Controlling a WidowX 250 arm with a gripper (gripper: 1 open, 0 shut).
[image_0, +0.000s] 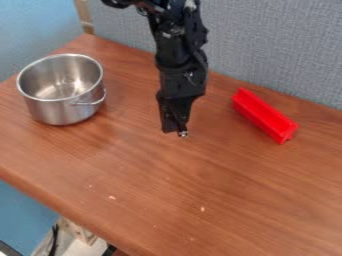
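Observation:
My black gripper (175, 128) hangs upright over the middle of the wooden table (187, 200), its fingertips low above the surface and shut, with nothing visible between them. To its left stands a steel pot (56, 95) with small side handles. To its right lies a long red block (265, 115), set diagonally and apart from the gripper.
A grey padded wall (267, 50) runs along the back of the table. The front and centre of the table are clear apart from small specks. Beyond the left edge are a blue surface and some cables at the lower left.

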